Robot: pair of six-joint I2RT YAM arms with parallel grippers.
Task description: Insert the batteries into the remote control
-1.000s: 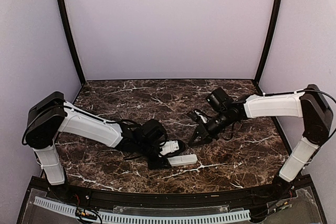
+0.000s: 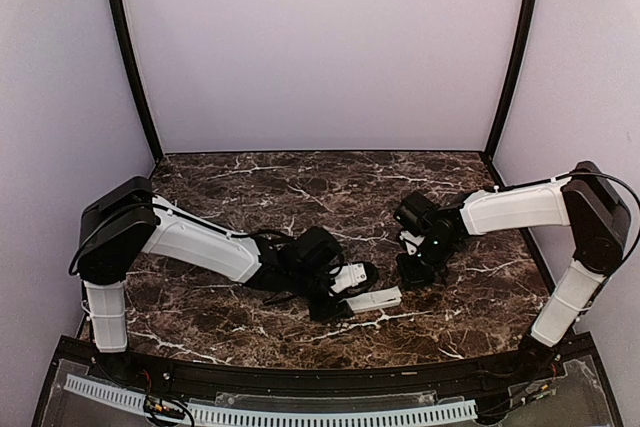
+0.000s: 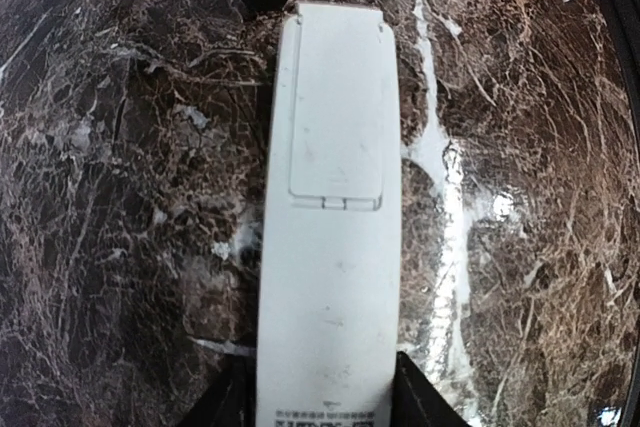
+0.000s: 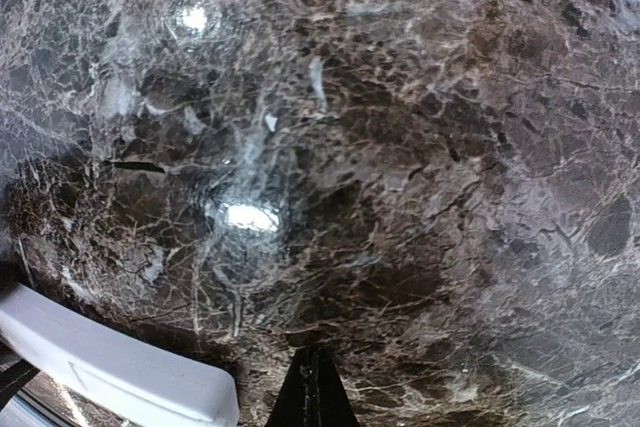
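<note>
The white remote control (image 2: 376,299) lies flat near the table's front middle. In the left wrist view it (image 3: 330,277) stands lengthwise with its battery cover slid slightly open at the far end. My left gripper (image 2: 338,309) is shut on the remote's near end, seen at the bottom of that view. My right gripper (image 2: 412,275) is low over the table just right of and behind the remote. In the right wrist view its fingertips (image 4: 310,372) are together with nothing visible between them, beside the remote's end (image 4: 150,377). I cannot make out any batteries.
The marble table (image 2: 250,177) is clear at the back and at the front right. Its dark front edge (image 2: 260,377) runs close below the remote. Walls enclose the back and both sides.
My left gripper has moved rightward with the remote. My right gripper moved right and lower from above the remote.
</note>
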